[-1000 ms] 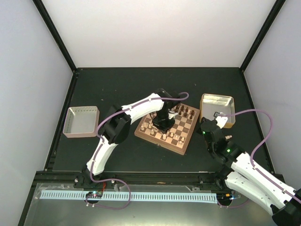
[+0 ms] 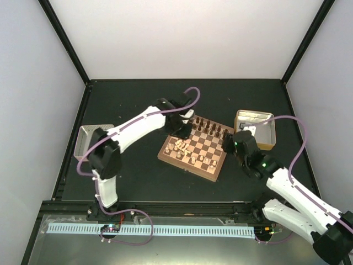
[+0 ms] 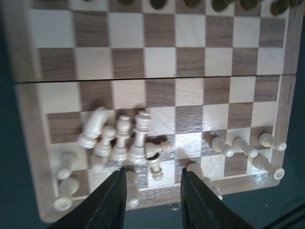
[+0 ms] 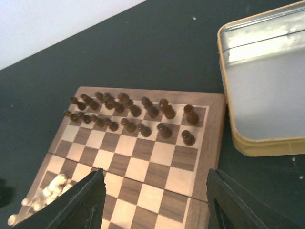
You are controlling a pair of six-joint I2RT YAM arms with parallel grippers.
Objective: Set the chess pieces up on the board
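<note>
A wooden chessboard (image 2: 209, 152) holds dark pieces (image 4: 164, 131) standing along its far rows. The white pieces (image 3: 140, 136) are mostly on the near half, several clustered at the left, where some look tilted or lying. My left gripper hangs above the board; in its wrist view the fingertips are apart, with nothing held between them. My right gripper is at the board's right side, raised, with its fingers wide apart and nothing between them.
A gold-rimmed tray (image 2: 255, 144) stands right of the board and a pale empty tray (image 2: 84, 143) at the left, partly behind the left arm. Dark table surface (image 2: 231, 96) is clear behind the board.
The left arm has lifted back and to the left, off the board, uncovering more of it. The right arm has moved slightly left toward the board's edge.
</note>
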